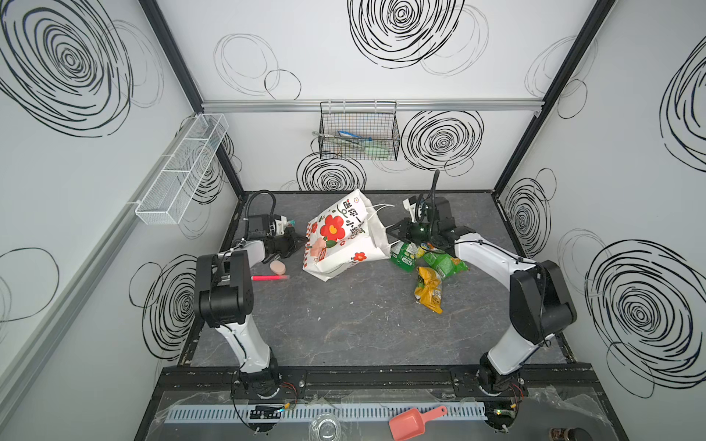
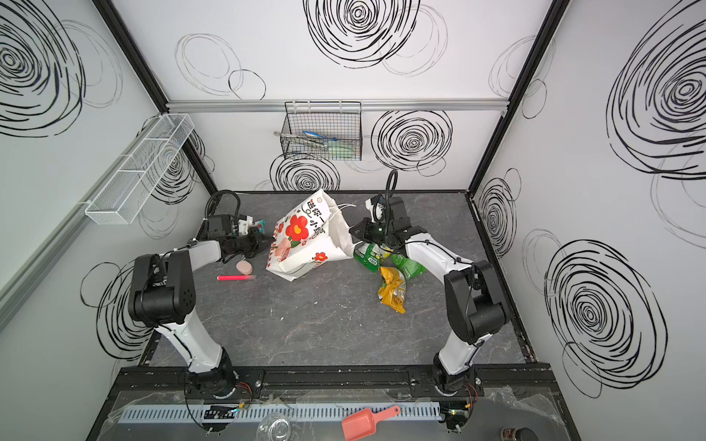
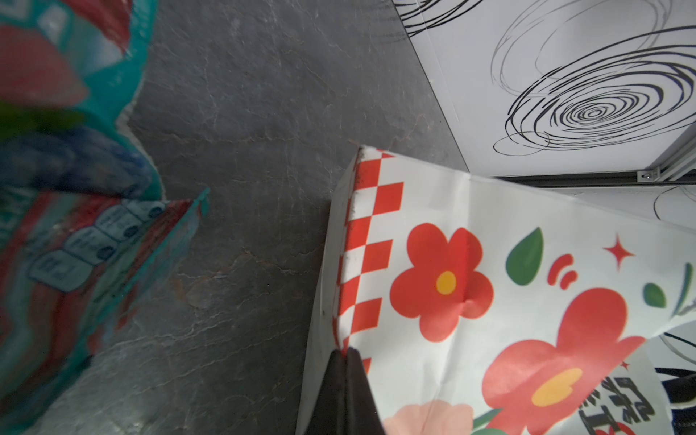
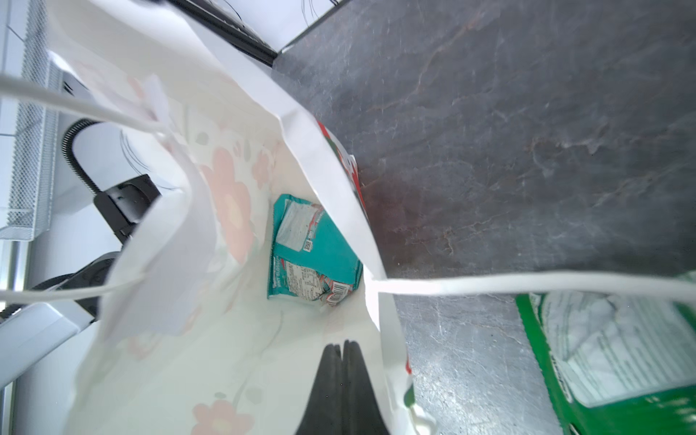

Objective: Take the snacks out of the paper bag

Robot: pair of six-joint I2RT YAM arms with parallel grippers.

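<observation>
The white flowered paper bag (image 1: 345, 235) lies tipped on its side in mid-table, opening facing right. Inside it, the right wrist view shows a teal snack packet (image 4: 319, 246) at the far end. My right gripper (image 1: 394, 230) is shut at the bag's mouth, nothing seen between its fingers. My left gripper (image 1: 300, 237) is shut against the closed end, nothing visible held. A green snack (image 1: 403, 255), another green packet and a yellow packet (image 1: 428, 289) lie outside, right of the bag. A teal-edged packet (image 3: 87, 290) lies by my left gripper.
A pink oval item (image 1: 278, 267) and pink stick (image 1: 270, 278) lie left of the bag. A wire basket (image 1: 359, 147) hangs on the back wall, a white rack (image 1: 176, 176) on the left wall. The front middle of the table is clear.
</observation>
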